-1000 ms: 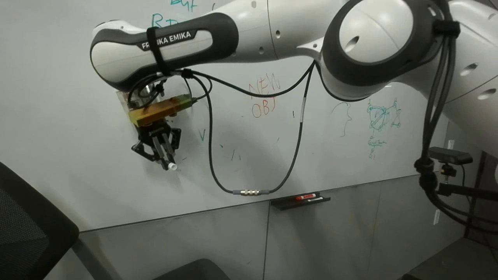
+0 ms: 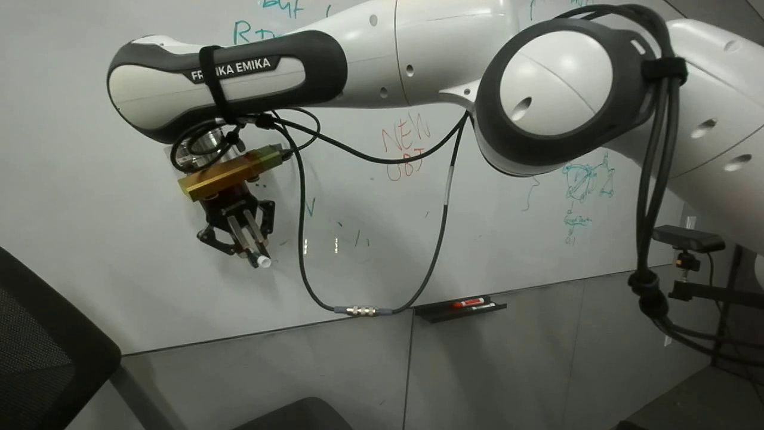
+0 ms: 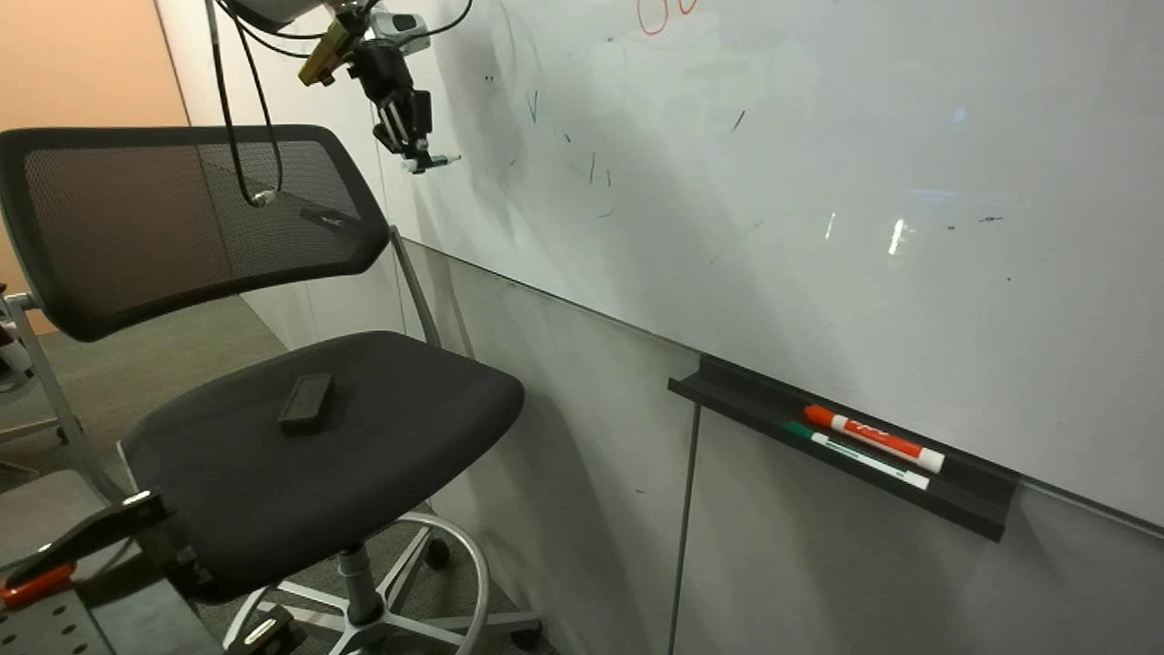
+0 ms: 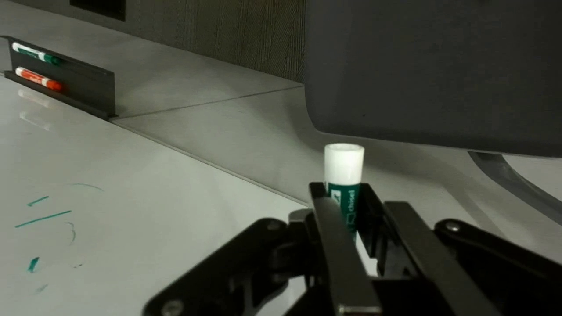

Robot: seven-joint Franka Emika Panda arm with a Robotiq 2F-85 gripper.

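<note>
My gripper is shut on a green-and-white marker (image 4: 345, 166), whose white end sticks up past the fingers in the wrist view. In the second exterior view the marker (image 3: 445, 160) lies roughly level in the fingers, its tip directed at the whiteboard (image 3: 677, 164). Whether that tip touches the board cannot be made out. Seen from the first exterior view, my gripper (image 2: 254, 251) hangs in front of the board's lower left part, with the marker's white end (image 2: 264, 262) facing the camera. Short green strokes (image 4: 43, 218) mark the board nearby.
A black tray (image 3: 698, 384) at the board's lower edge holds a red marker (image 3: 878, 437) and a green-capped marker (image 3: 862, 457). A dark office chair (image 3: 360, 437) stands below the gripper, with an eraser-like block (image 3: 306, 402) on its seat. A looped cable (image 2: 362, 311) hangs from the arm.
The arm has shifted left in the first exterior view. The gripper has tilted somewhat, while the marker's white end stays near the same spot, slightly lower, still gripped.
</note>
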